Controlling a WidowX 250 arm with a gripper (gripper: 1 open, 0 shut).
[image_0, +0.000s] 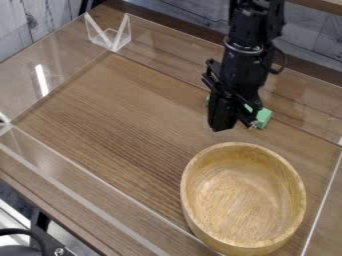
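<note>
My black gripper (222, 118) hangs over the wooden surface just behind and above the beige oval bowl (243, 198), shut, with nothing visible between its fingers. A small green object (261, 118) lies behind the gripper, partly hidden by it.
A clear plastic holder (107, 32) stands at the back left. The left and middle of the wooden surface (107, 120) are bare. A wall edge runs along the back right. Black cables show at the lower left corner.
</note>
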